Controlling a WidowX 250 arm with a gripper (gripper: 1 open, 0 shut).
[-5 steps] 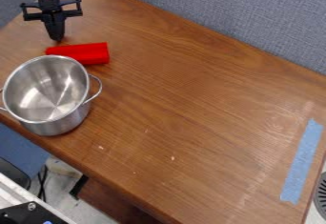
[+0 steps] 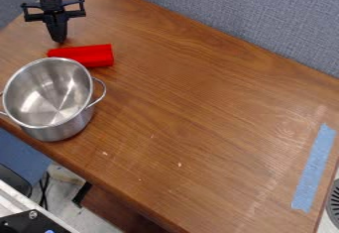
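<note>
My gripper (image 2: 56, 35) is at the upper left, pointed down and shut, with nothing visible between its fingers. Just below and to the right of it, a red rectangular block (image 2: 82, 55) lies flat on the wooden table (image 2: 212, 118). A steel pot (image 2: 51, 106) with two wire handles stands below the block at the left edge of the table.
A strip of blue tape (image 2: 312, 166) runs along the right side of the table. A grey padded wall (image 2: 232, 9) borders the back. The middle and right of the tabletop are clear.
</note>
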